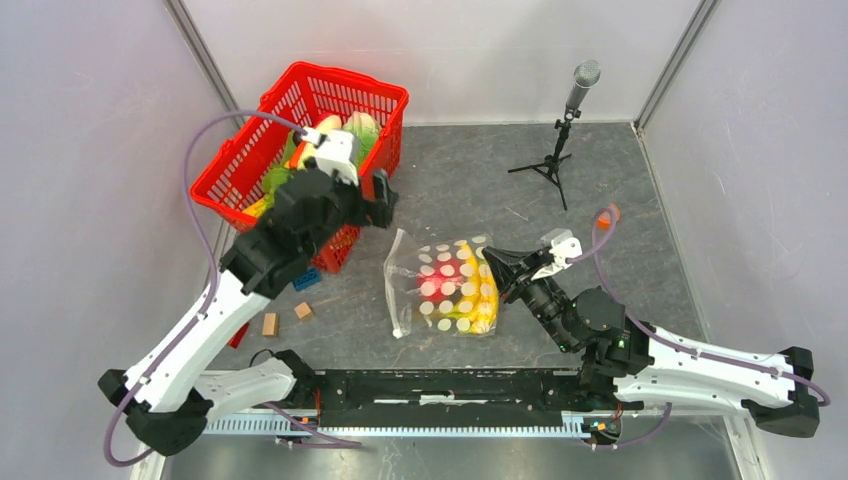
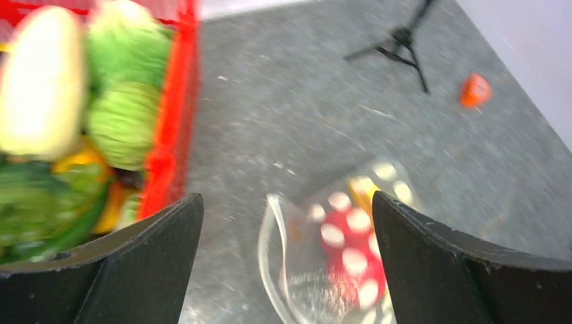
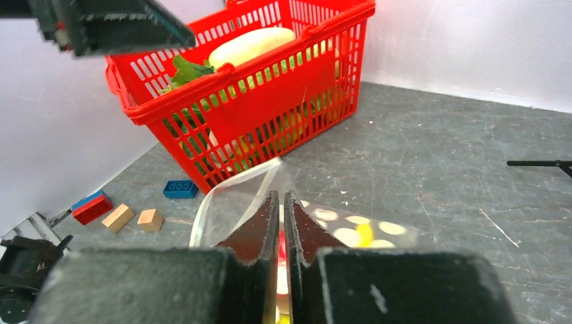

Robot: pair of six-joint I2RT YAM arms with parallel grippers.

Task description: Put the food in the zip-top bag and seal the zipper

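The zip bag (image 1: pixel 440 285) lies flattened on the floor, red and yellow food inside, its mouth facing left. My right gripper (image 1: pixel 490 260) is at the bag's right end; in the right wrist view its fingertips (image 3: pixel 290 202) are together or nearly so in front of the bag, and I cannot tell if anything is between them. My left gripper (image 1: pixel 380 205) is above the red basket's right side, open and empty in the left wrist view, where the basket and bag are blurred.
The red basket (image 1: pixel 225 170) of vegetables stands back left. Blue and red bricks (image 3: pixel 179 189) and wooden blocks (image 3: pixel 118 217) lie left. A microphone stand (image 1: pixel 555 160) and orange piece (image 2: pixel 475 91) are right. The back middle floor is clear.
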